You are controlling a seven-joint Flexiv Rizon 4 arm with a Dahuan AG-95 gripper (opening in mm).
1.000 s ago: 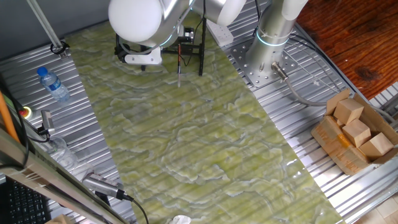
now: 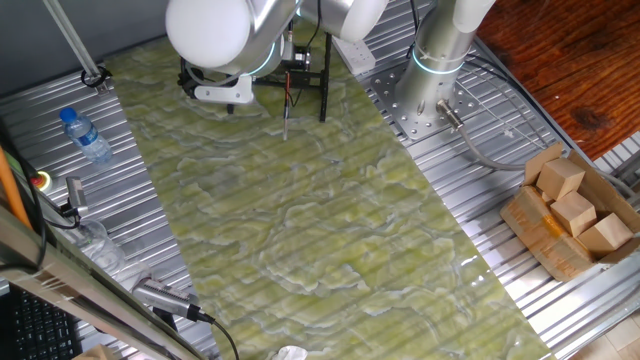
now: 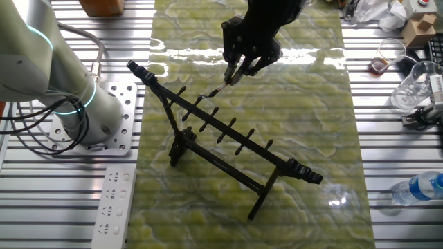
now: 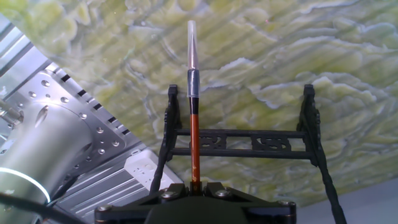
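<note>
A brush with a red-brown handle and a clear cap over its tip sticks out from my gripper in the wrist view. The fingers are closed around its handle end. A black rack with several small pegs stands on the green mat. In exterior view 2 the gripper is beside the rack's upper bar, at its far side. From exterior view 1, the brush shows in front of the rack, tip toward the open mat. Whether the brush touches a peg, I cannot tell.
The green marbled mat is mostly bare. A power strip lies near the arm's base. A water bottle is off the mat's left side, and a cardboard box of wooden blocks sits at the right.
In exterior view 1 the arm's white wrist has shifted slightly left. The brush has moved a little left with it, still held. The rack has stayed put.
</note>
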